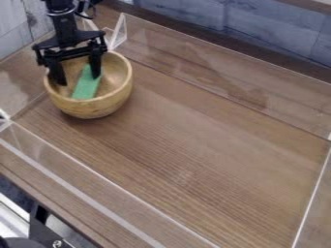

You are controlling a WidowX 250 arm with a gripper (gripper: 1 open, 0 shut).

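Note:
A light wooden bowl (110, 100) sits at the upper left of the wooden table. Inside it lies a green object (88, 84). My black gripper (70, 63) reaches in from the top left over the bowl's left part, its fingers open on either side, beside the green object. Whether the fingertips touch the bowl or the object is hard to tell.
The table (207, 155) is clear across its middle and right. Blue walls (258, 29) edge the back. A dark rounded shape shows at the bottom left corner.

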